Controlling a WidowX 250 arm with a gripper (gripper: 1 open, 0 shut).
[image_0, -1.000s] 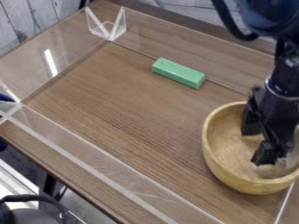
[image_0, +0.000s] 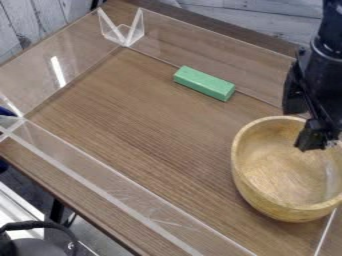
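A wide wooden bowl (image_0: 283, 185) sits at the right of the table, its inside empty where visible. My gripper (image_0: 310, 120) hangs above the bowl's back rim at the right edge, dark and partly out of frame; I see nothing held in it. A small green block (image_0: 203, 82) lies on the wooden surface, upper middle, left of the gripper.
A clear plastic piece (image_0: 122, 28) stands at the back left. Clear strips run along the left and front of the table. Dark cables or hardware are at the lower left. The middle and left of the wooden surface are otherwise clear.
My gripper has risen up and back from inside the bowl to above its back rim, uncovering the bowl's interior. The green block has not moved.
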